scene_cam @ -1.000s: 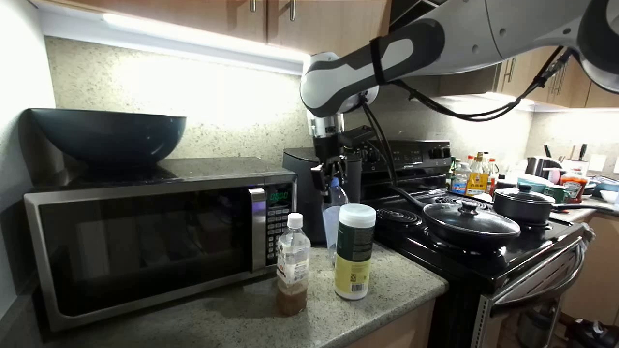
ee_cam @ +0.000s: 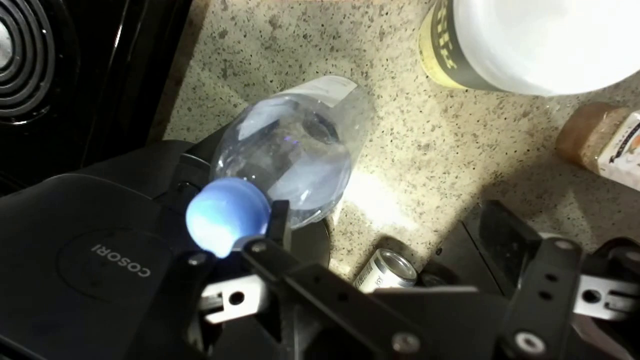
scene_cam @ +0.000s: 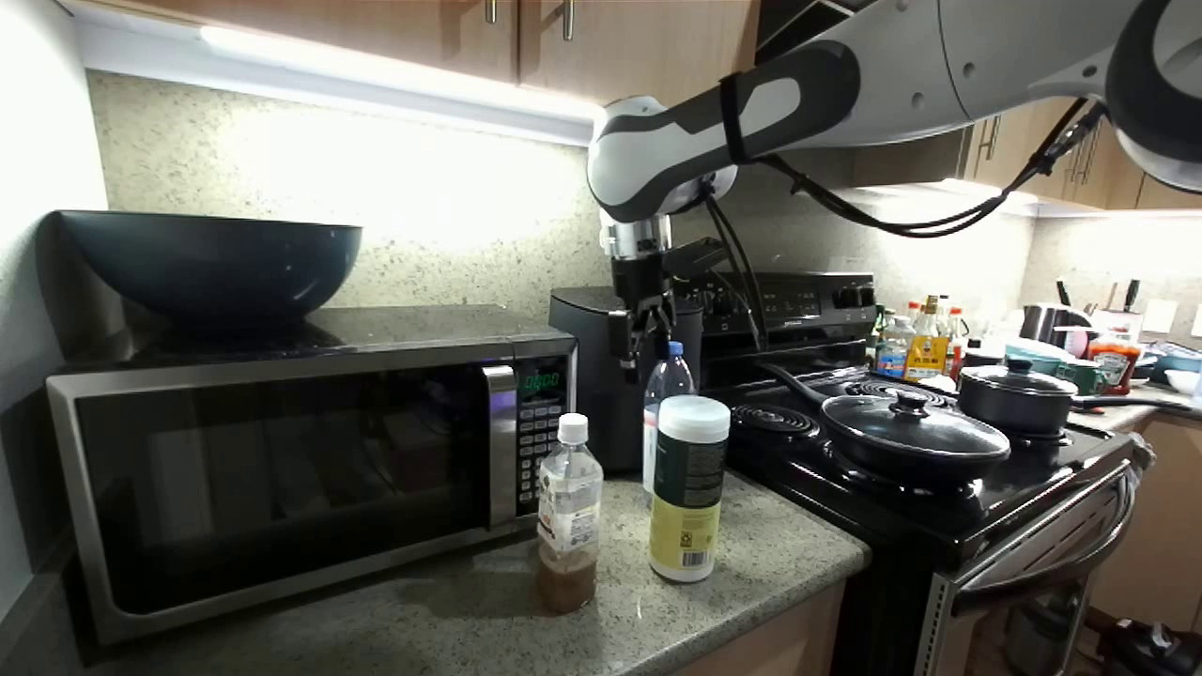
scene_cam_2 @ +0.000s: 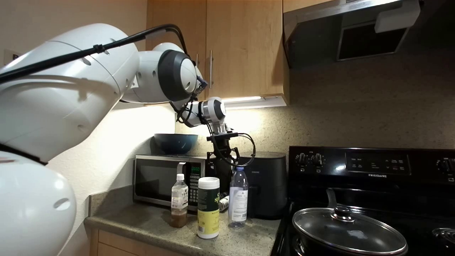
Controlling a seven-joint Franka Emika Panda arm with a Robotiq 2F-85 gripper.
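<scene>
My gripper (scene_cam: pixel 645 345) hangs open near the top of a clear plastic bottle (scene_cam: pixel 667 394) with a blue cap. In the wrist view, the blue cap (ee_cam: pixel 228 216) is on the outer side of the left finger (ee_cam: pixel 279 225), close against it or touching; I cannot tell which. Nothing is held in the gap between the fingers. The bottle (scene_cam_2: pixel 237 200) stands upright on the counter in front of the black appliance, partly hidden by a white-lidded canister (scene_cam: pixel 689 490) in exterior view 1.
A bottle of brown contents (scene_cam: pixel 569 518) stands left of the canister, beside the microwave (scene_cam: pixel 304 473). Behind the bottle is the black appliance (scene_cam_2: pixel 268 183). A small can (ee_cam: pixel 390 270) lies on the counter. The stove with a lidded pan (scene_cam: pixel 913 434) is to the right.
The clear bottle has gone from leaning, with its cap at the fingers, to upright, and its top has shifted right. My gripper has moved only slightly.
</scene>
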